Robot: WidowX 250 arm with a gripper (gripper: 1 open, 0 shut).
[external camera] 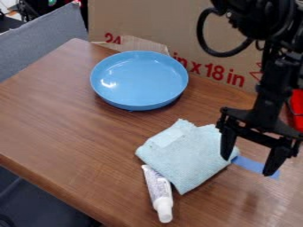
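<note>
My black gripper (250,156) hangs at the right, open, its fingers just above the right end of a folded pale blue cloth (178,152) and a strip of blue tape (260,168) on the wooden table. A white tube (158,193) lies along the cloth's lower left side. A blue plate (138,80) sits toward the back, apart from the cloth.
A large cardboard box (178,27) stands behind the table (59,120). A red object (296,111) is partly hidden behind the arm at the right edge. The table's left part is clear; a grey surface (35,49) lies beyond it.
</note>
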